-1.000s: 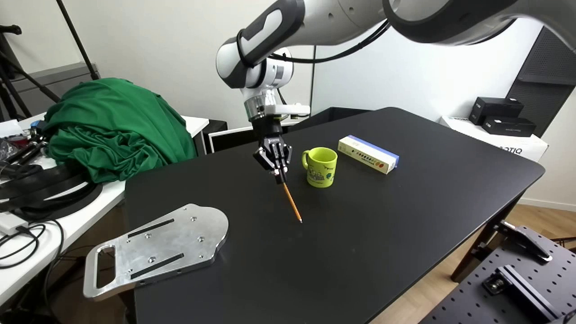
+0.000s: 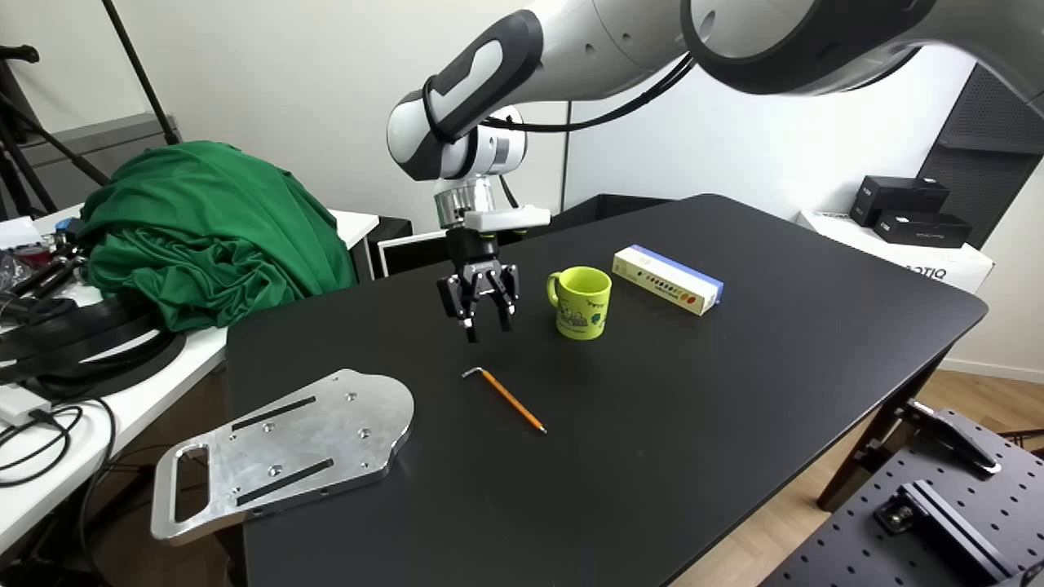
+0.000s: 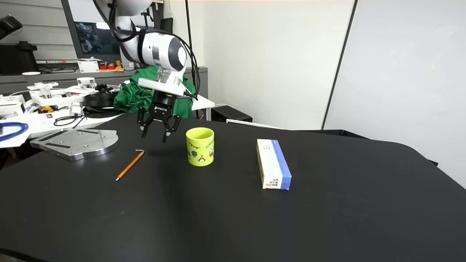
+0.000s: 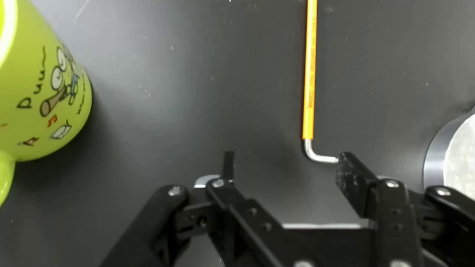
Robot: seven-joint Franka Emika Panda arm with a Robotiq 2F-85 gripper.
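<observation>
An orange hex key with a bent silver end lies flat on the black table, in front of my gripper. From the wrist view, my gripper is open with empty space between its fingers. The silver bend of the hex key reaches close to the right fingertip in that view; whether they touch, I cannot tell. Beside the gripper stands an upright yellow-green mug, its handle turned toward the gripper side. The inside of the mug is mostly hidden.
A white and blue box lies beyond the mug. The silver metal plate rests at the table's left edge, and a green cloth is heaped on the side table. Much of the table's front and right is bare.
One second ago the gripper was shut on the hex key's bent end. Now its fingers are apart, the arm has shifted slightly left, and the hex key lies on the table.
</observation>
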